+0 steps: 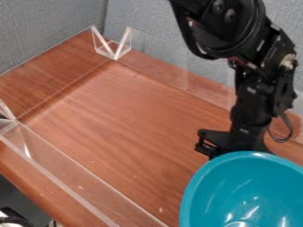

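My black gripper (232, 144) reaches down from the top right to the back edge of a large teal bowl (243, 197) at the bottom right. The fingertips are mostly hidden behind the bowl's rim, so what lies between them cannot be seen clearly; the gripper appears shut at that rim.
The wooden table (112, 106) is bare to the left and middle. Clear plastic walls run along its edges, with white corner brackets (112, 44) at the back left and at the left side. A grey padded wall stands behind.
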